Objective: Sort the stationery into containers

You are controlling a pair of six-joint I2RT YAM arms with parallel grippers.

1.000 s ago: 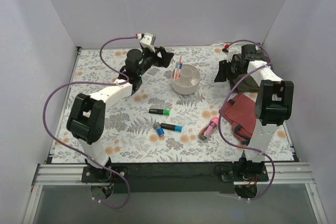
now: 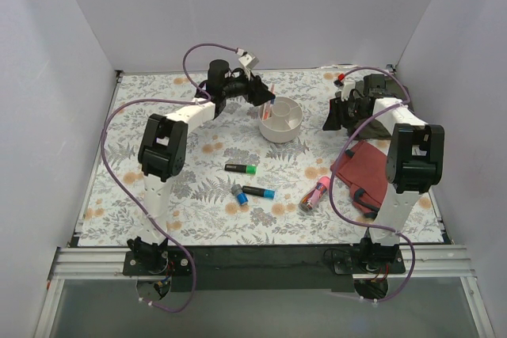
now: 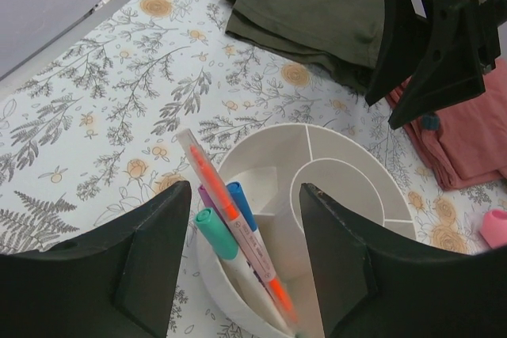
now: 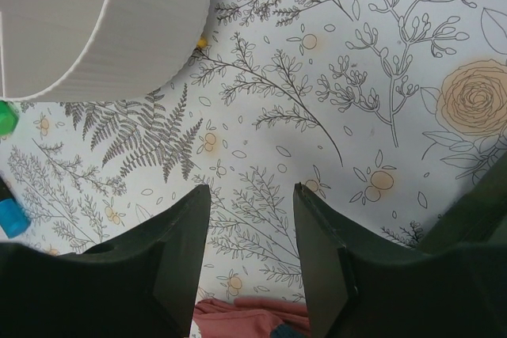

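Note:
A white round divided container point(image 2: 283, 134) stands at the table's back middle. In the left wrist view its left side holds an orange-and-clear pen point(image 3: 247, 243), a teal-capped marker point(image 3: 215, 233), a blue pen point(image 3: 240, 199) and a purple one partly hidden behind them. My left gripper is part open over that side; the pens stand between its fingers in view, apart from both pads. To the right of the container, my right gripper hovers part open above bare cloth, empty. On the table lie a green-ended black marker point(image 2: 240, 169) and a blue-ended one point(image 2: 258, 192).
A small blue-and-grey item point(image 2: 239, 195) and a pink-capped clear item point(image 2: 314, 194) lie toward the front. A red pouch point(image 2: 363, 170) and dark green cloth point(image 2: 381, 128) occupy the right, beneath the right arm. The front left is clear.
My left arm has swung right, bringing its gripper from left of the container to over its pens. The right arm has barely shifted. The items on the table have not moved.

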